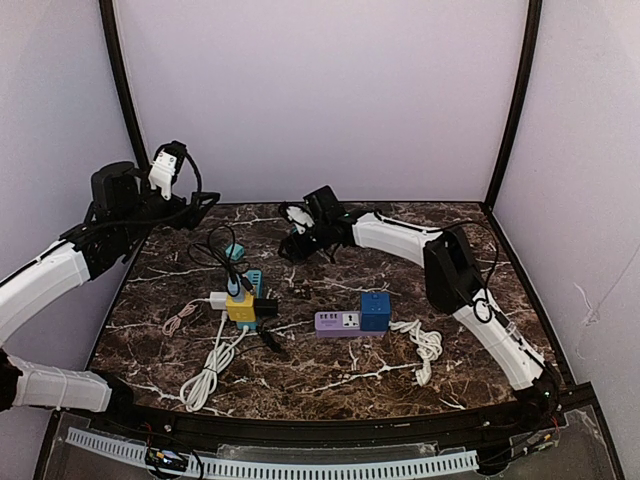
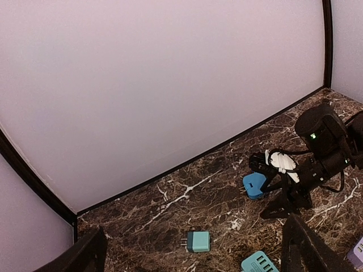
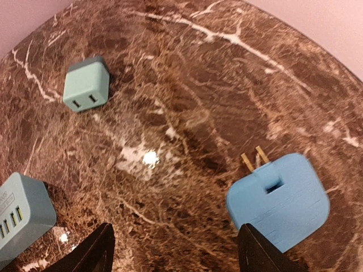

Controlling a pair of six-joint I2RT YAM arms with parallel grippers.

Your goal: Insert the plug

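A light blue plug lies on the dark marble table with two brass pins showing. My right gripper hovers low over it at the back of the table and hides most of it from above. In the right wrist view its fingers stand wide apart; the plug is by the right-hand one, not gripped. A mint-green plug rests farther left, its pins pointing left. High at the left, my left gripper is open and empty. The teal socket strip shows its slots at the right wrist view's left edge.
A yellow cube with cables plugged in sits on the teal strip. A purple strip with a blue cube stands front centre, beside a coiled white cord. Open marble lies at the back right.
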